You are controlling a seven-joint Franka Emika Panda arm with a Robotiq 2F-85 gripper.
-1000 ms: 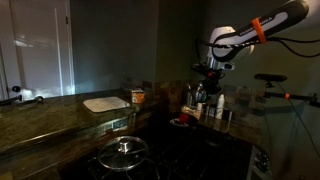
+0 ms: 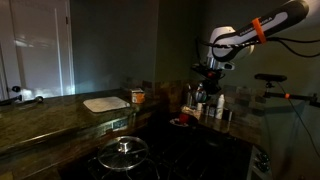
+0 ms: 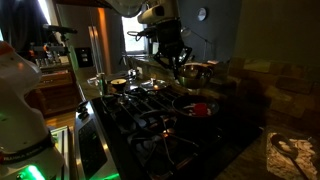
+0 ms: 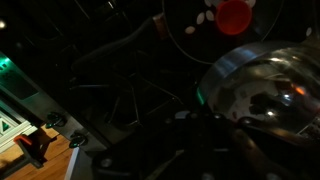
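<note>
My gripper hangs in the air above the dark stove, shut, with the rim of a shiny metal bowl between its fingers. In exterior view 2 it is above and behind a black pan holding a red object. The same red object lies in the pan at the top of the wrist view. A large shiny, rounded metal or glass surface fills the right side there. The fingers are very dark in that view. A glass-lidded pot stands at the near side in exterior view 1, well apart from the gripper.
A light tray and an orange-and-white tub sit on the counter. Bottles and utensils stand behind the stove. In exterior view 2 a spoon lies on a pale mat at right. Open air surrounds the gripper.
</note>
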